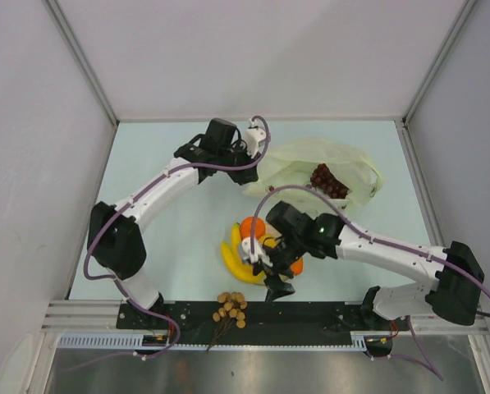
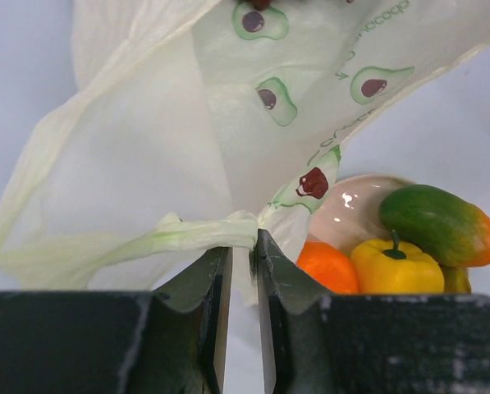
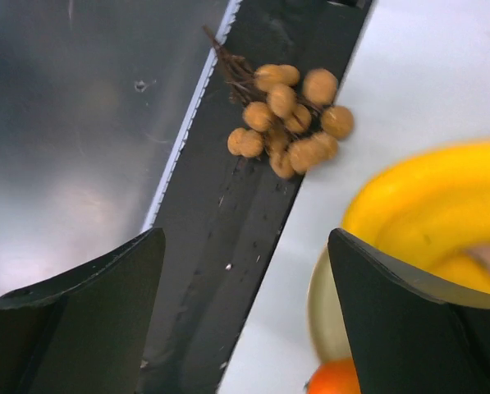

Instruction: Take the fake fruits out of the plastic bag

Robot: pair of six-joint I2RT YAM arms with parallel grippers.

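The white plastic bag (image 1: 284, 164) lies open at the back with dark red fruit (image 1: 328, 182) inside. My left gripper is partly open at the bag's gathered edge. My right gripper is open over the front of the table, nothing between its fingers. A bunch of small brown round fruits (image 3: 281, 107) lies on the dark front edge. A plate holds bananas (image 1: 232, 259), an orange (image 1: 252, 227), a yellow pepper (image 2: 396, 268) and a mango (image 2: 437, 223), partly hidden by the right arm in the top view.
The table (image 1: 138, 246) is clear at left and at right. A dark strip and metal rail run along the front edge, with walls at both sides.
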